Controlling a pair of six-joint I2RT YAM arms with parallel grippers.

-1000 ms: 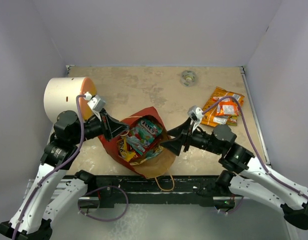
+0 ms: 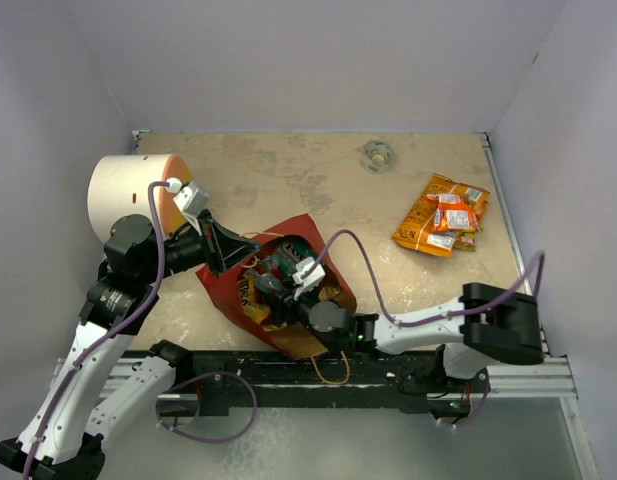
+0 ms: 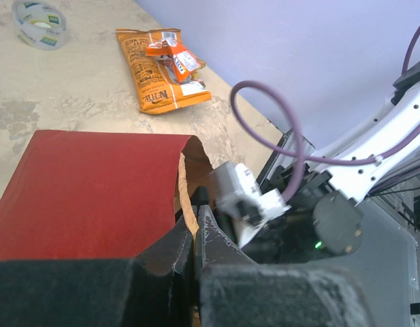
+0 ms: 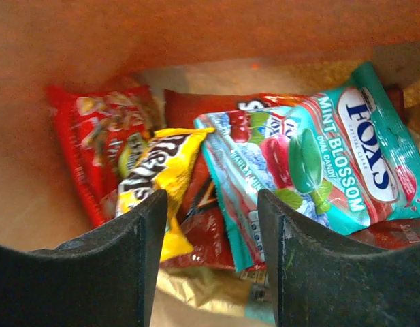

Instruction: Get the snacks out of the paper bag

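The red paper bag [image 2: 226,295] lies open at the front centre. My left gripper [image 2: 223,255] is shut at its left rim, the bag's edge by its fingertips [image 3: 206,242]. My right gripper is inside the bag, open, above the snacks. Below it in the right wrist view are a teal Fox's candy bag [image 4: 318,157], a yellow packet [image 4: 155,174], a red packet [image 4: 94,136] and other dark red packets. Several orange snack packets [image 2: 418,225] lie outside on the right of the table.
A white roll [image 2: 123,185] stands at the back left and a tape roll [image 2: 378,156] at the back. The table [image 2: 288,170] is clear along the back middle; walls surround it.
My right arm has moved left from beside the bag down into it, now covering part of the snacks. The left arm has stayed about where it was.
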